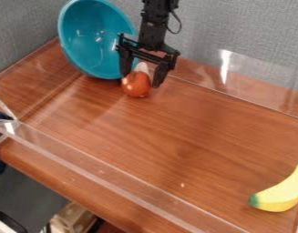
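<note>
My black gripper [144, 62] hangs at the upper middle, open, its fingers on either side above a red tomato-like object [135, 86] that rests on the wooden table. A teal bowl [86, 35] leans on its side against the back left, just left of the gripper. Something pale behind the red object is partly hidden by the gripper.
A yellow banana [280, 189] lies at the front right of the table [176, 155]. Clear walls edge the table, with a grey padded wall behind. The middle and front of the table are otherwise free.
</note>
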